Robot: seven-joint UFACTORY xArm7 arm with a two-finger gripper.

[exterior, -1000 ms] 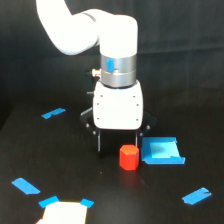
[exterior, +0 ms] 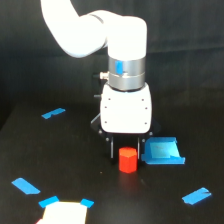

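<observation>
A white robot arm comes down from the top of the camera view, with my gripper [exterior: 127, 147] at its end, low over a red hexagonal block [exterior: 128, 161] on the black table. The fingers stand part open on either side of the block's upper part; whether they touch it I cannot tell. Just right of the block is a blue square tray or taped patch [exterior: 167, 151].
Blue tape strips [exterior: 26, 186] lie around the black table [exterior: 90, 185]. A pale cream object [exterior: 64, 213] with a bit of red beside it sits at the lower left edge. The table's middle left is clear.
My gripper has moved down onto the red block, and its fingers stand closer together than before.
</observation>
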